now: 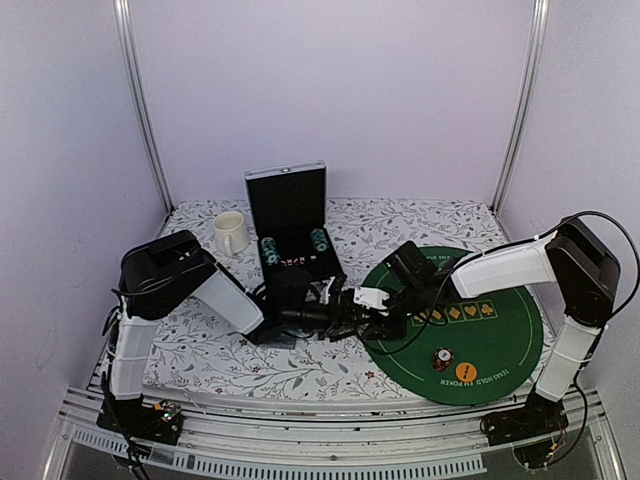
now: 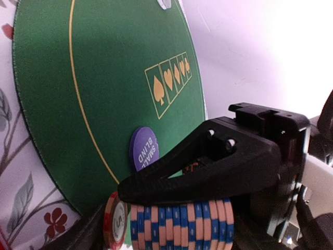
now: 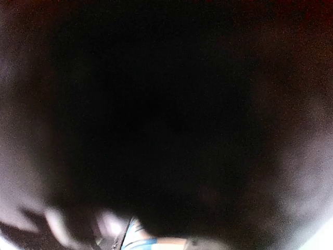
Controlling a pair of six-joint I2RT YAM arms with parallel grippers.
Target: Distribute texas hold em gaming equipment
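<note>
My two grippers meet at the mat's left edge in the top view, left (image 1: 335,312) and right (image 1: 370,315). The left wrist view shows a stack of blue-edged chips (image 2: 179,225) under a black finger, with a red chip (image 2: 115,221) beside it; which fingers hold them is hard to tell. A purple small blind chip (image 2: 143,147) lies beyond, over the green mat (image 2: 62,62). The right wrist view is mostly dark, with a bit of blue and cream (image 3: 148,242) at the bottom. An open chip case (image 1: 285,200) stands behind, holding chip rows.
A white mug (image 1: 230,236) stands left of the case. A red chip stack (image 1: 442,358) and an orange disc (image 1: 466,371) lie on the mat's near part. The table's back right and near left are clear.
</note>
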